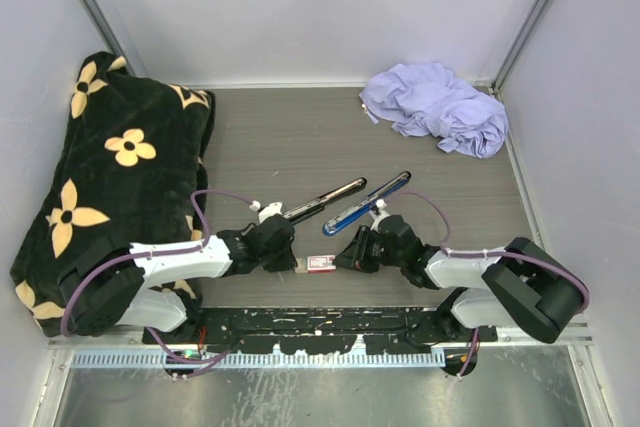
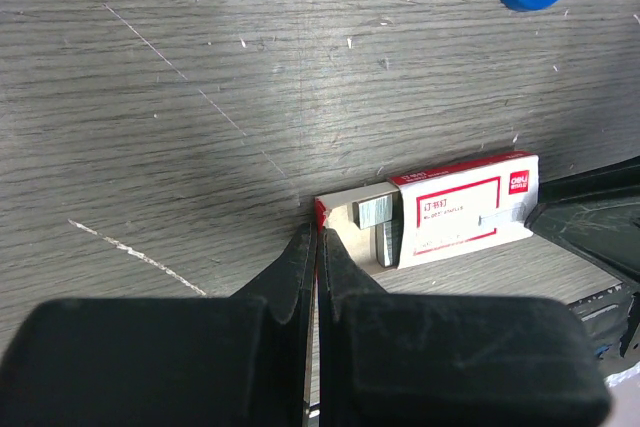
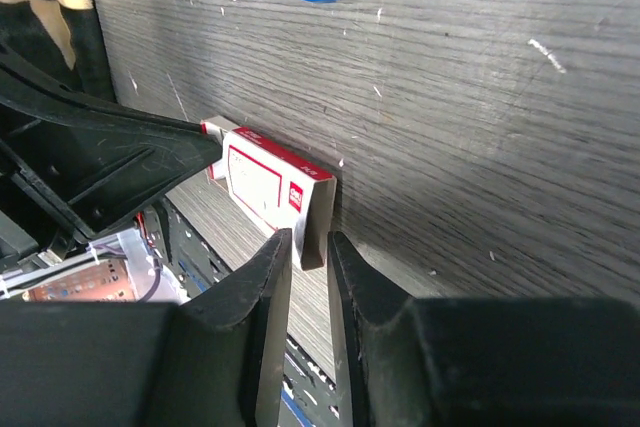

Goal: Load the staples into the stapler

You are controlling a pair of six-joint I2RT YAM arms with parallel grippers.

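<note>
A red-and-white staple box point(image 2: 450, 212) lies on the table, its inner tray point(image 2: 355, 232) partly out at the left end, showing silver staple strips point(image 2: 376, 211). My left gripper is shut at the tray's end; whether anything is between its fingers is hidden. My right gripper is at the box's right end, its fingertips slightly apart at the end face. A blue stapler point(image 1: 365, 202) and a dark one point(image 1: 325, 197) lie behind the box.
A black flowered cushion point(image 1: 110, 177) fills the left side. A lilac cloth point(image 1: 435, 107) lies at the back right. The table behind the staplers is clear; its front edge is just below the box.
</note>
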